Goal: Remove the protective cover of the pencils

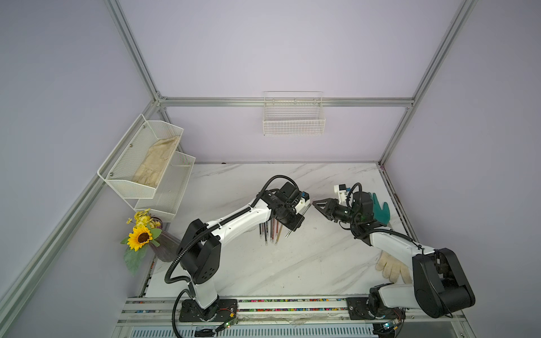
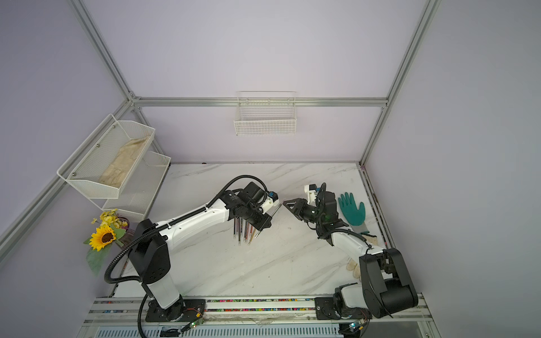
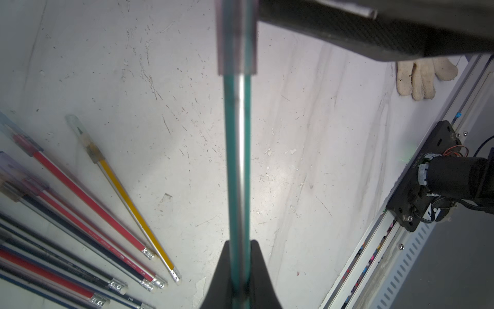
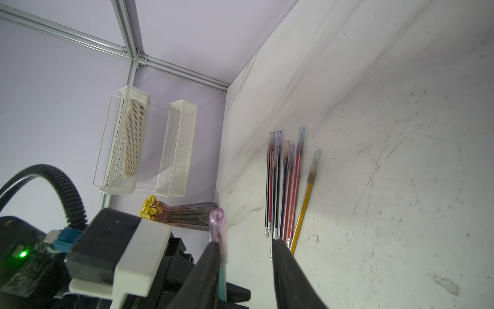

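Observation:
A teal pencil (image 3: 239,170) stands out from my left gripper, which is shut on it. Its far end wears a clear pinkish cover, also visible in the right wrist view as a pink cap (image 4: 218,226). My right gripper is part open, fingers spread, close to that capped end; the cap appears by its left finger (image 4: 200,273), and I cannot tell whether it lies inside the gap. On the table lie several other pencils, among them a yellow pencil (image 4: 302,212) and a red pencil (image 4: 293,190), with clear covers on their tips.
To the right on the table lie a teal glove (image 2: 352,209) and a beige glove (image 1: 394,267). A wire basket rack (image 1: 147,163) and a vase with a sunflower (image 1: 139,237) stand at the left. Open table lies in front of the arms.

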